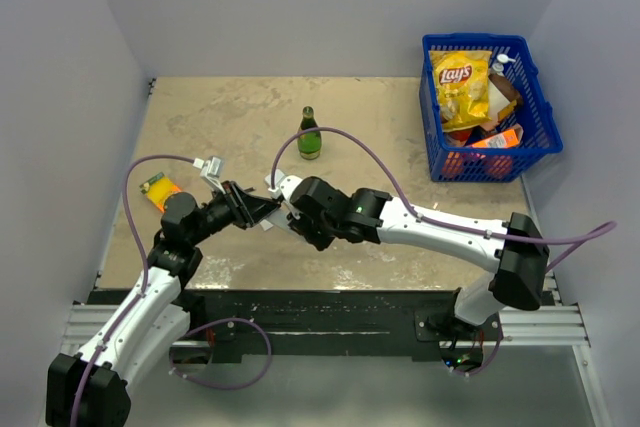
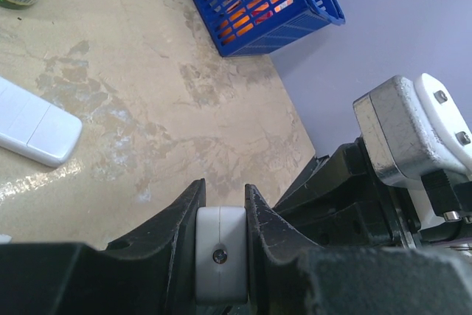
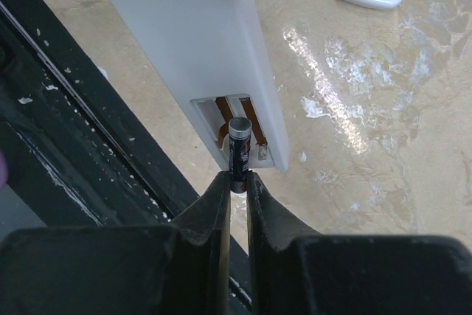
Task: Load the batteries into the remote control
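My left gripper [image 1: 268, 205] is shut on the white remote [image 2: 221, 256], seen end-on between its fingers in the left wrist view. In the right wrist view the remote's open battery compartment [image 3: 221, 112] shows metal contacts, and a dark battery [image 3: 239, 153] lies over it, at the fingertips of my right gripper. Whether the battery rests inside the compartment I cannot tell. A flat white piece lies on the table, also visible at the top of the right wrist view.
A green bottle [image 1: 309, 137] stands behind the grippers. A blue basket [image 1: 545, 147] with snacks is at the back right. A yellow packet [image 1: 160, 187] lies at the left. The table's dark front edge [image 1: 330, 312] runs below the arms.
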